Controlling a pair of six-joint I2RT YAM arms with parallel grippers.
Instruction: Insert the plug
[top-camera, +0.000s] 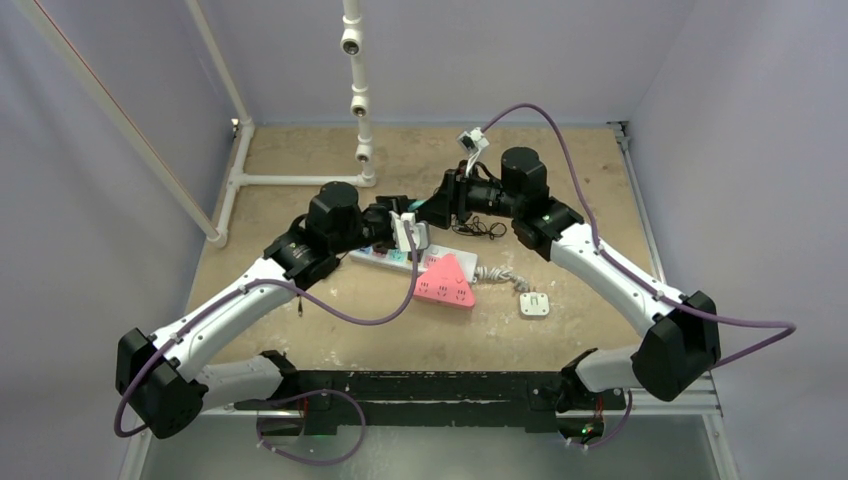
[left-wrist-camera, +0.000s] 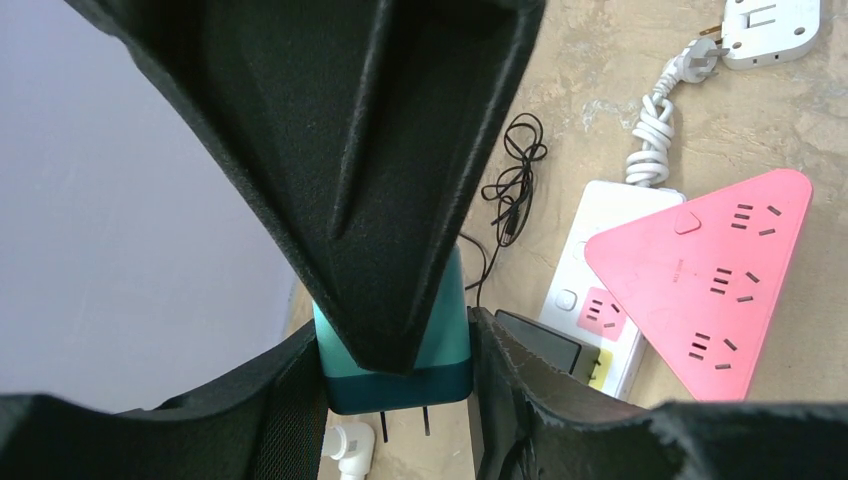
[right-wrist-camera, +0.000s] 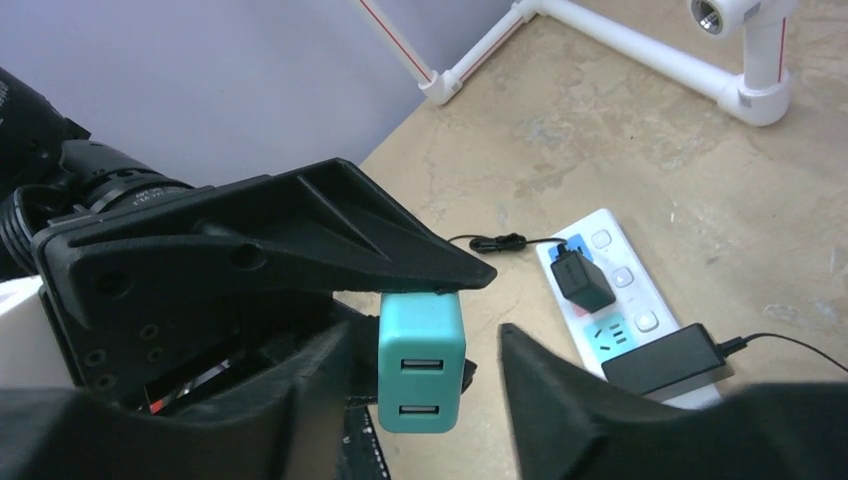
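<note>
A teal plug (right-wrist-camera: 420, 390) with two slots on its end face is held in midair by my left gripper (top-camera: 402, 208), shut on it from the sides. Two metal prongs stick out below it in the left wrist view. My right gripper (top-camera: 440, 205) is around the plug from the other side, part open, with gaps beside the plug in the right wrist view; its dark finger fills the upper left wrist view. Below lie a white power strip (right-wrist-camera: 625, 270), with black adapters on it and a free teal socket (right-wrist-camera: 610, 335), and a pink triangular strip (left-wrist-camera: 730, 250).
A white square block (top-camera: 534, 305) and a coiled white cable (left-wrist-camera: 652, 140) lie to the right. Loose black cables (top-camera: 480, 228) lie behind. A white pipe frame (top-camera: 300, 180) runs along the back left. The front of the table is mostly clear.
</note>
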